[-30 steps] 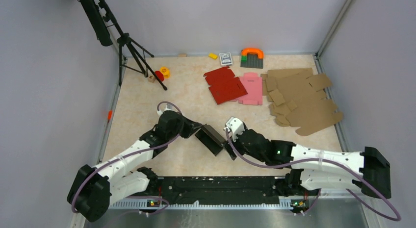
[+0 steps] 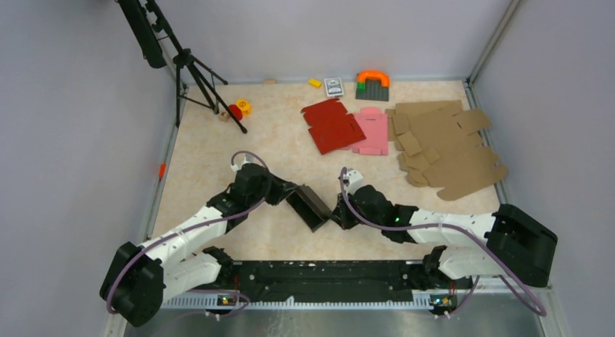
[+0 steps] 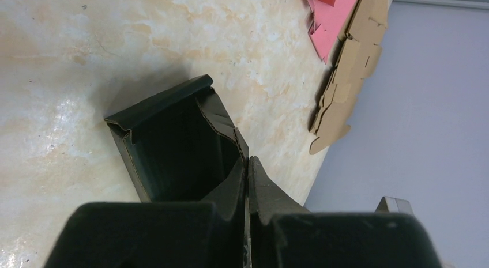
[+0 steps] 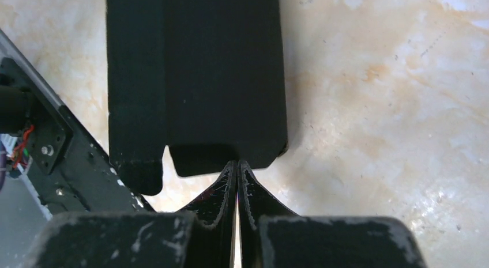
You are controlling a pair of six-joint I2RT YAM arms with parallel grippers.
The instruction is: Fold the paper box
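Dark and partly folded, the paper box (image 2: pixel 316 200) sits between my two arms in the top view. In the left wrist view its open inside (image 3: pixel 179 147) shows, with a narrow folded flap (image 3: pixel 161 102) along the far edge. My left gripper is shut on the box's wall edge. In the right wrist view, my right gripper is shut with nothing between its fingers. Its tips are at the box's near end, beside the lower edge of the dark panel (image 4: pixel 225 72).
Red card (image 2: pixel 337 134), pink card (image 2: pixel 373 130) and brown cardboard sheets (image 2: pixel 442 148) lie flat farther back. Small toys and a tripod (image 2: pixel 187 61) stand toward the rear. Bare table surrounds the box, and the black rail (image 2: pixel 326 279) runs along the front.
My right gripper went from open to shut and came closer to the box's end. Its fingers missed the paper box at that near end and closed on nothing. The box shifted slightly leftward in the top view. The left gripper stayed on its edge, barely moving.
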